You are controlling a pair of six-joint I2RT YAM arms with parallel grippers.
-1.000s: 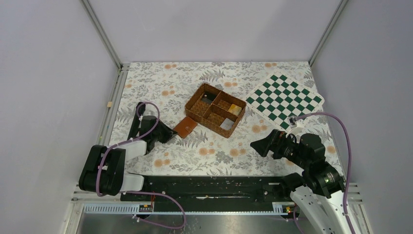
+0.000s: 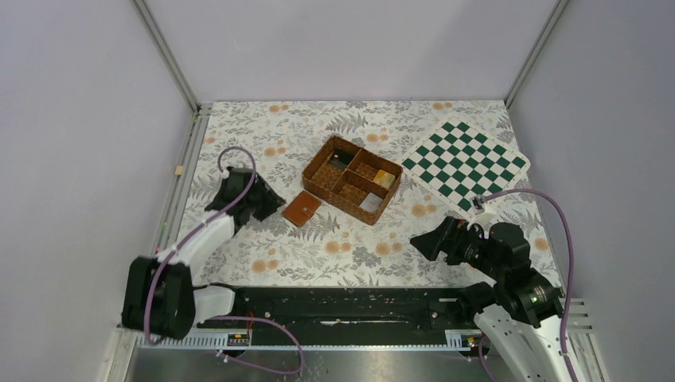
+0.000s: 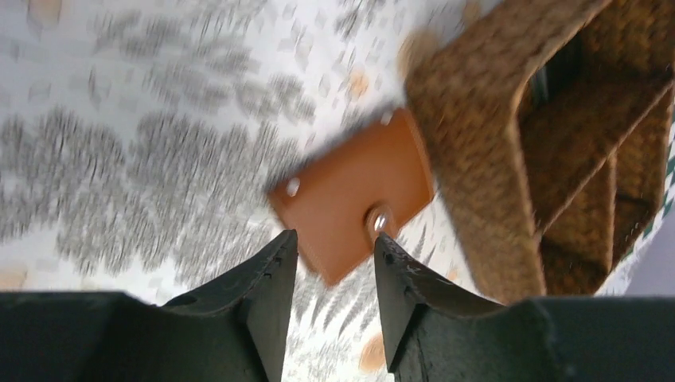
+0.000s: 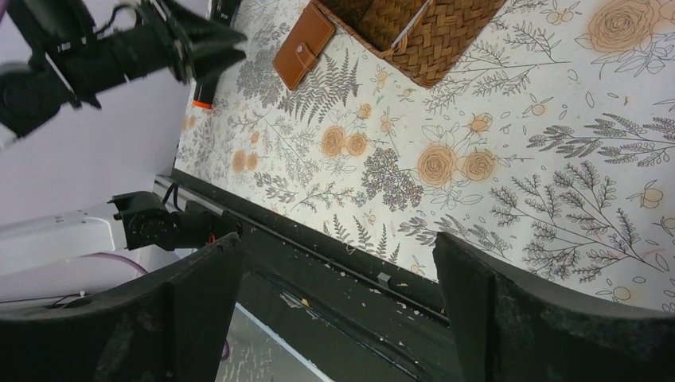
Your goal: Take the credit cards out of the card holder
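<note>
The brown leather card holder (image 2: 301, 208) lies closed on the floral mat, just lower-left of the woven basket (image 2: 350, 177), its strap and snap showing in the left wrist view (image 3: 342, 183). My left gripper (image 2: 275, 203) hangs just left of it; in its wrist view the fingertips (image 3: 283, 247) are parted below the holder, with nothing seen held between them. My right gripper (image 2: 436, 243) is open and empty at the lower right. No cards are visible outside the holder.
The divided basket holds small items in its compartments. A green-and-white checkered board (image 2: 466, 165) lies at the back right. A dark bar (image 4: 204, 91) lies by the left arm. The front middle of the mat is clear.
My left arm has moved back-left of where it was, slightly away from the card holder, and looks blurred in motion. The right arm and card holder look unchanged.
</note>
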